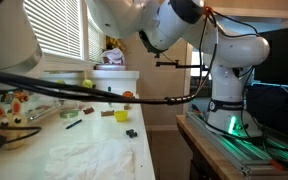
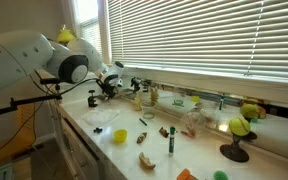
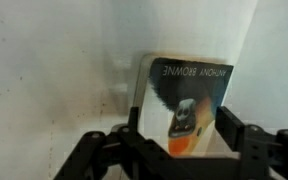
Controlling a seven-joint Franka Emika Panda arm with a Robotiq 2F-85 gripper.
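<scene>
A book [image 3: 190, 95] with a dark cover, the words "ANTHONY BROWNE" and an orange and white picture lies below my gripper in the wrist view. My fingers stand apart, one of the fingers [image 3: 132, 140] near the book's left edge and the other by its right edge. Whether they touch it, I cannot tell. The arm [image 2: 69, 65] reaches to the far end of the counter in exterior view 2. Its fingertips are too small to make out there.
A white cloth [image 1: 89, 160] lies flat on the counter. A yellow cup [image 1: 121, 116] and small dark objects [image 1: 131, 133] sit beyond it. Stuffed toys [image 1: 14, 115] stand near the arm. Several small items dot the counter [image 2: 199, 165] towards the right.
</scene>
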